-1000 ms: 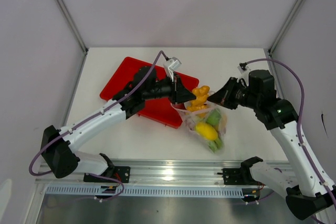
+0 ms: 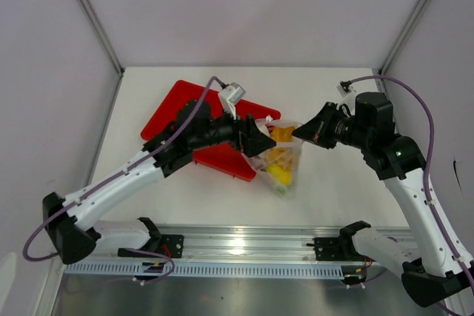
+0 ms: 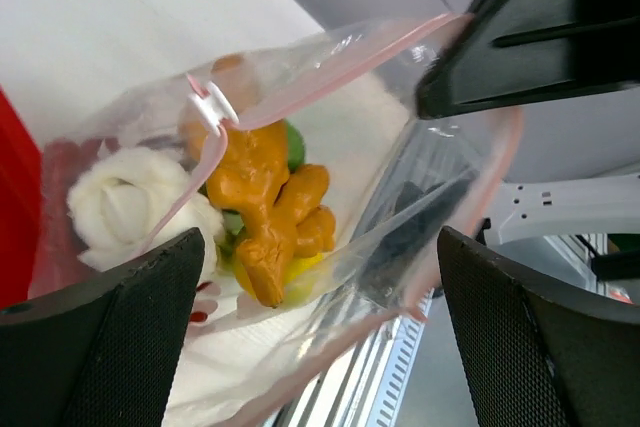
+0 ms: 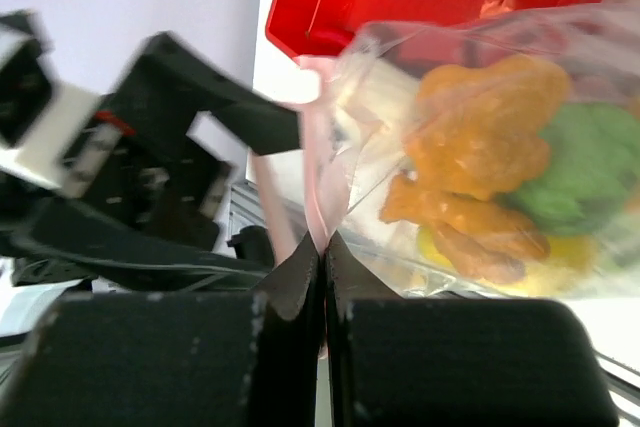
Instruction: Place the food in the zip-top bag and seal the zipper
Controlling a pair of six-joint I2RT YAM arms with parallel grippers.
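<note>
The clear zip bag (image 2: 284,166) hangs with its mouth spread. Inside lies an orange knobbly food piece (image 3: 262,187), beside a white round piece (image 3: 140,202); green (image 4: 578,167) and yellow food (image 4: 560,262) rest deeper in the bag. My left gripper stands open at the bag's mouth, its fingers apart with no food gripped between them. Pinching the pink rim of the bag, my right gripper is shut. In the top view the right gripper (image 2: 300,137) is at the bag's right upper edge.
A red tray (image 2: 226,159) lies behind and left of the bag, partly under the left arm. The white table (image 2: 333,190) is bare to the right and in front. A metal rail (image 2: 237,242) runs along the front edge.
The orange piece went from the left gripper's hold down into the bag. The left gripper opened and moved slightly. The right gripper keeps its hold on the bag's rim.
</note>
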